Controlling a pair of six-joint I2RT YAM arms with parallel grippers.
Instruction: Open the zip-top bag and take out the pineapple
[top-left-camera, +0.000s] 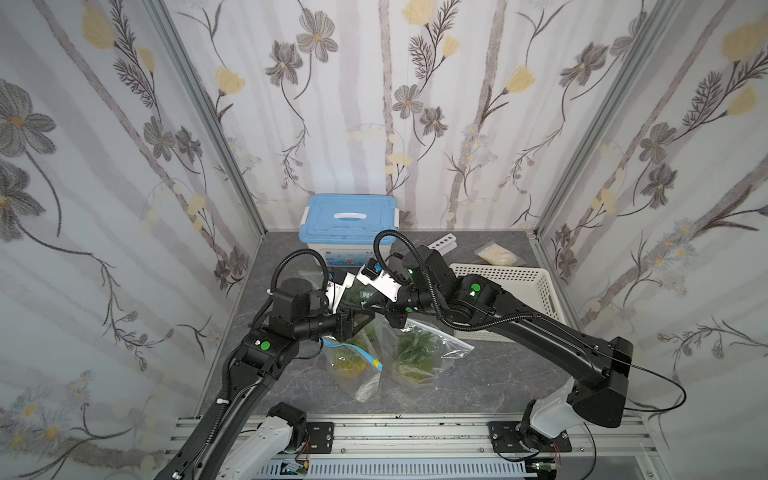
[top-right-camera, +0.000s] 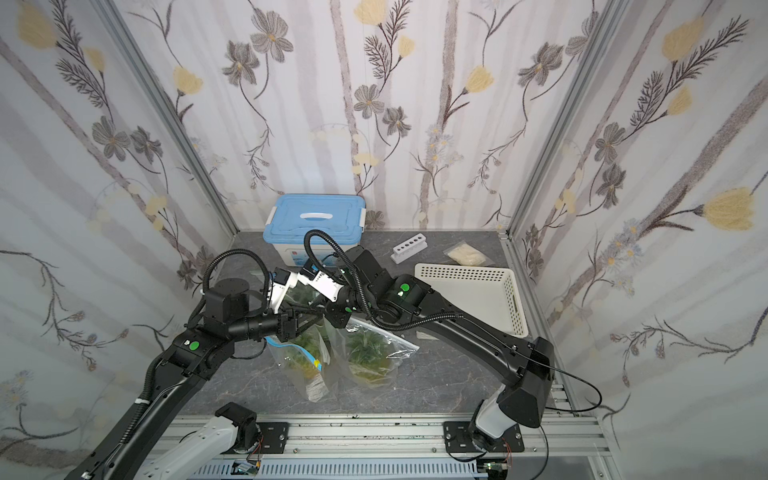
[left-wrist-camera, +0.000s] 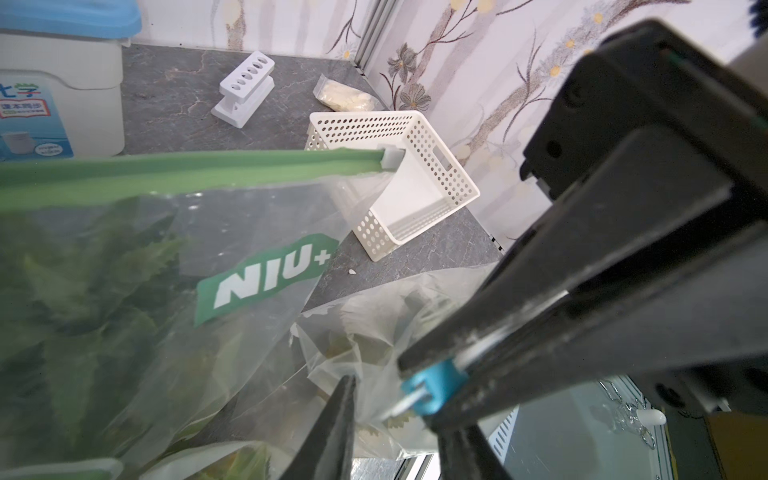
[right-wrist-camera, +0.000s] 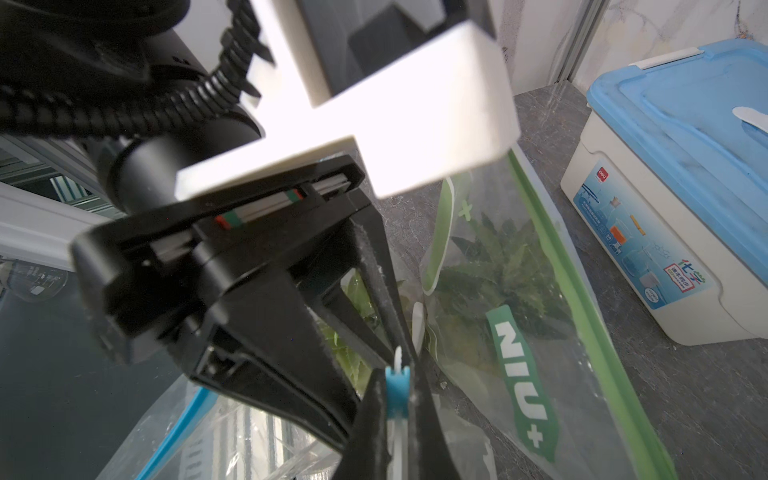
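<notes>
A clear bag with a green top strip and NIU+ label (left-wrist-camera: 268, 272) holds dark leafy pineapple tops and stands behind my grippers. In front lie a blue-zipped bag (top-left-camera: 352, 368) and another bag (top-left-camera: 416, 356), both with leafy contents. My left gripper (top-left-camera: 356, 316) and right gripper (top-left-camera: 380, 300) meet at the middle, above these bags. In the wrist views their fingers overlap; the right's fingertips are close together, with a blue-and-white piece at them that I cannot clearly identify. How far the left one is open is hard to tell.
A blue-lidded box (top-left-camera: 348, 216) stands at the back, with a white rack (top-left-camera: 440, 244) and small packet (top-left-camera: 497, 254) beside it. A white perforated basket (left-wrist-camera: 424, 200) is at the right. Grey countertop (top-left-camera: 296, 376) shows at the front left.
</notes>
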